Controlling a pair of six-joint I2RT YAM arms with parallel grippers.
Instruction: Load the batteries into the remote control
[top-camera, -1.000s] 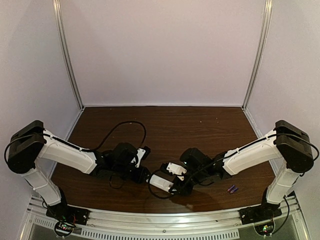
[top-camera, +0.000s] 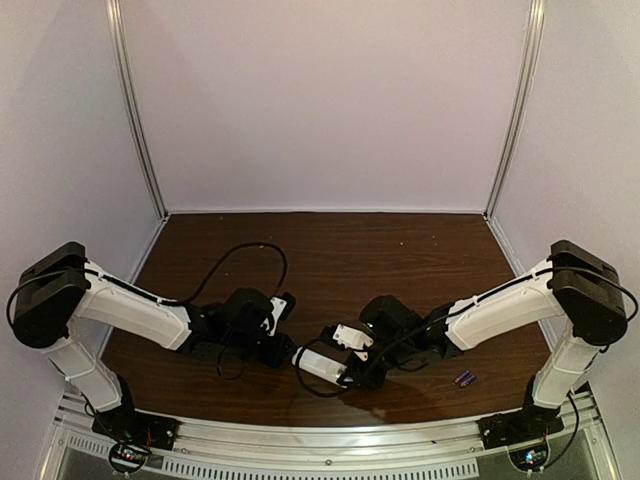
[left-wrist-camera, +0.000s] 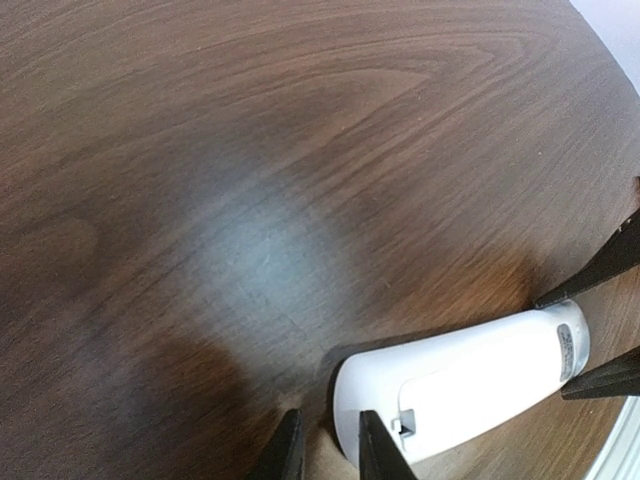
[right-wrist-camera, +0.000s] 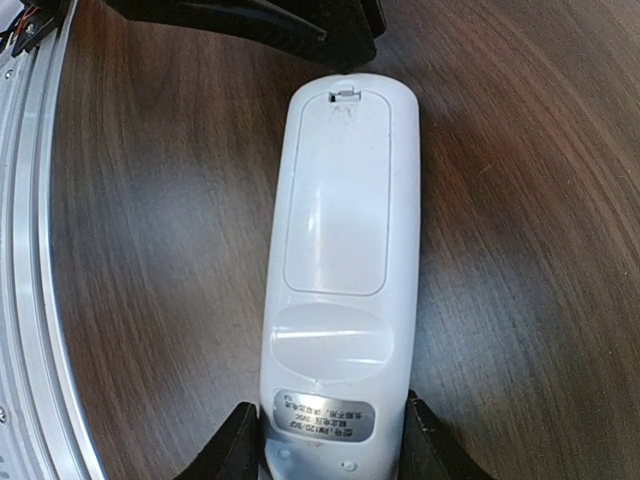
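The white remote control (top-camera: 318, 366) (left-wrist-camera: 470, 370) (right-wrist-camera: 340, 220) lies back up on the table, battery cover in place. My left gripper (top-camera: 285, 352) is at the cover-latch end, its fingers close together; what is between them is unclear. My right gripper (top-camera: 350, 378) has a finger on either side of the other end; whether they grip it is unclear. Two small purple batteries (top-camera: 465, 379) lie on the table, right of the remote.
The wooden table (top-camera: 320, 250) is clear at the back. A metal rail (top-camera: 320, 430) runs along its front edge, close to the remote. Walls enclose the sides and back, and cables loop over both arms.
My left arm has shifted very slightly in the top view. The right arm and batteries show no visible movement.
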